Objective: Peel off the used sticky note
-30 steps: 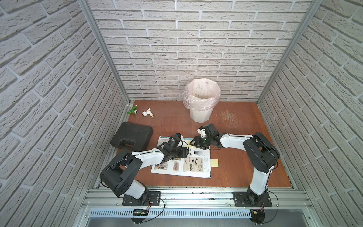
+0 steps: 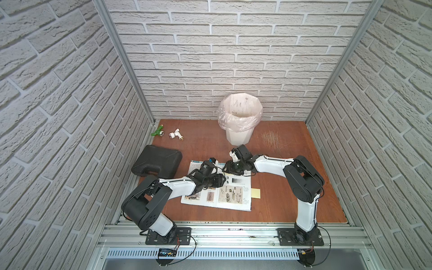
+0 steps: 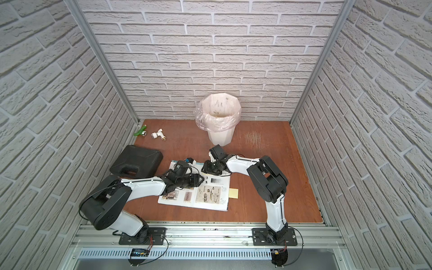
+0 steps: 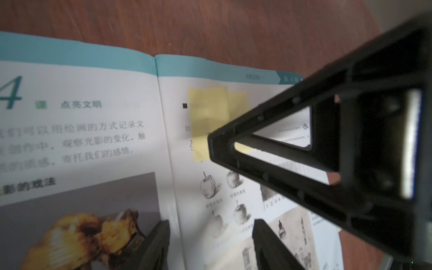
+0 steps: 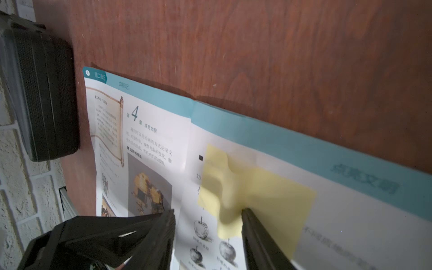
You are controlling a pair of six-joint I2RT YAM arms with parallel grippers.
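The yellow sticky note (image 5: 279, 202) lies on the right page of the open book (image 2: 234, 202), near its top and close to the fold. Its left part is wrinkled and lifted in a ridge. In the right wrist view my right gripper hangs over the note's left side, its fingers apart and nothing seen held. My left gripper is over the book around the fold, also open and seemingly empty. From the left wrist view, a black finger (image 4: 261, 120) of the right gripper covers part of the note (image 4: 207, 117).
Another yellow slip (image 2: 255, 193) shows beside the book's right edge. A lined bin (image 2: 239, 121) stands at the back, behind the right gripper. A black case (image 2: 157, 158) is to the left, with small green (image 2: 158, 129) and white (image 2: 176, 134) items behind it. Table at right is clear.
My right gripper has moved a little left over the book, towards the fold. The left gripper has barely moved. The book has shifted very slightly.
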